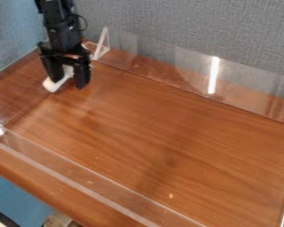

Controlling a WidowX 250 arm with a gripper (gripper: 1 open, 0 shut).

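My black gripper (65, 67) is low over the wooden table (169, 142) at the far left back, its fingers pointing down around a white object (53, 82) that lies at a slant on the wood beneath it. The fingers look spread apart, but whether they touch the white object or grip it I cannot tell, as the gripper hides part of it.
A clear triangular brace (102, 43) is behind the gripper at the back edge. Clear panels line the table's back and front edges. The middle and right of the table are clear.
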